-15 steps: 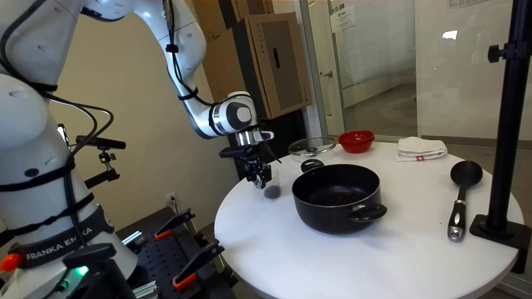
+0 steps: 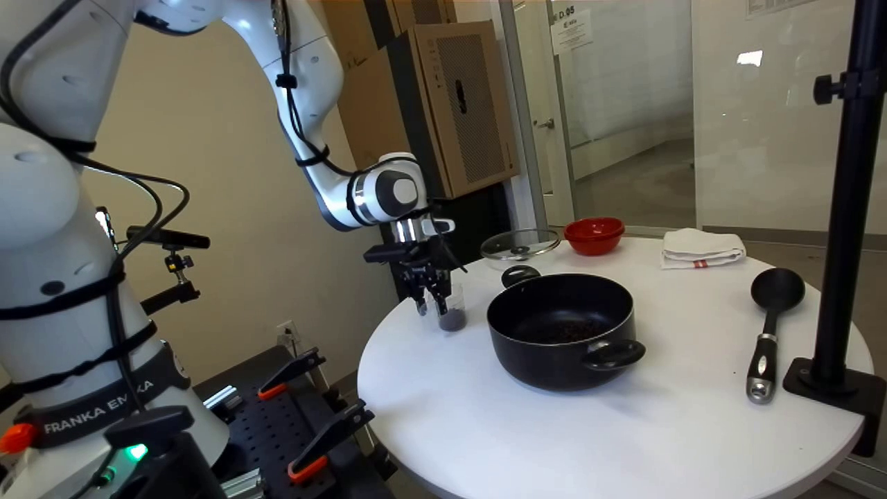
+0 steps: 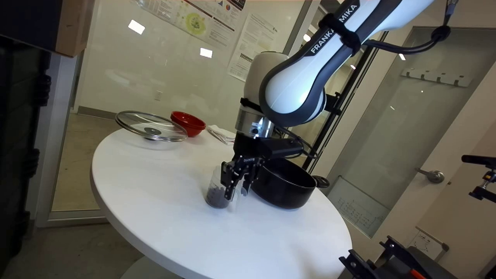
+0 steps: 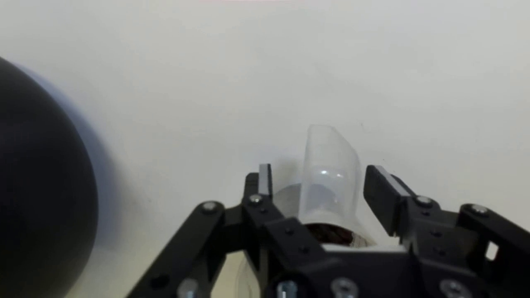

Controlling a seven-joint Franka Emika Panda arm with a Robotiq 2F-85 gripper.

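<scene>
My gripper is open low over the table, its fingers apart. Between them stands a clear, curved plastic piece (image 4: 328,164), with gaps on both sides in the wrist view. Dark reddish contents (image 4: 330,233) show beneath its base, partly hidden by my gripper's body. In exterior view 1 a small clear cup (image 2: 453,314) with dark contents stands upright just right of my fingertips. Exterior view 2 shows this cup (image 3: 216,195) beside the fingers. The clear piece belongs to the cup.
A black pot (image 2: 558,366) with some dark bits inside stands close by. Farther back are a glass lid (image 2: 520,242), red bowls (image 2: 594,241) and a folded white towel (image 2: 703,248). A black ladle (image 2: 770,333) lies at the far right. The table's front is clear.
My fingers have spread apart; a second ago they were close together. The arm is almost where it was, and the cup and pot look unmoved.
</scene>
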